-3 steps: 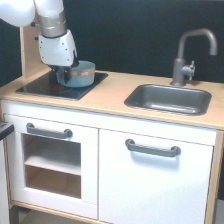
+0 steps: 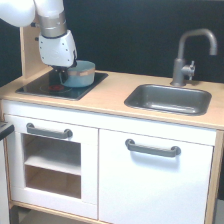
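Observation:
A blue pot (image 2: 82, 77) rests on the black cooktop (image 2: 42, 85) at the left of the toy kitchen counter. The white arm comes down from the upper left, and its dark gripper (image 2: 65, 73) is at the pot's left side. The fingers are small and dark against the pot and cooktop. Whether they touch the pot, or stand open or shut, I cannot tell.
A steel sink (image 2: 168, 98) with a grey faucet (image 2: 185, 58) fills the counter's right side. Bare wooden countertop (image 2: 112, 92) lies between sink and cooktop. Below are a glass-fronted oven door (image 2: 48, 131) and a white cabinet door (image 2: 150, 180).
The arm's white wrist has shifted very slightly to the left. The pot shows no clear movement.

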